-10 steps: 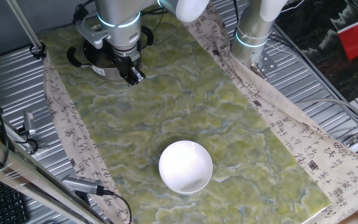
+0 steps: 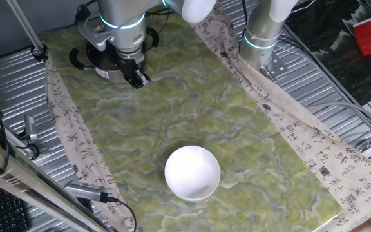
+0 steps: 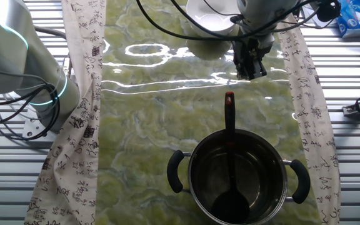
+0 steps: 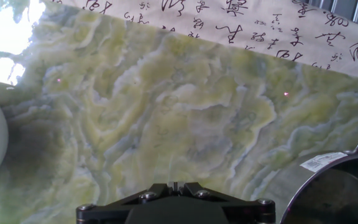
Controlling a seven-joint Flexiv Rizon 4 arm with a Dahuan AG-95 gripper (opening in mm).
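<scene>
My gripper hangs over the table beside the pot, on the side toward the white bowl. In the wrist view its fingertips meet, with nothing visible between them. A metal pot with two black handles holds a black ladle, whose red-tipped handle leans out over the rim. The arm partly covers this pot in exterior view 1, and the wrist view catches its wall at the lower right. An empty white bowl stands apart, farther along the table.
A green marbled mat covers the table, clear between pot and bowl. Patterned cloth lines its sides. My own arm's metal base stands at one edge. A camera with a cable sits at the opposite edge.
The arm, gripper, pot and bowl have stayed where they were. Only the red cloth at the far right of exterior view 1 has shifted slightly.
</scene>
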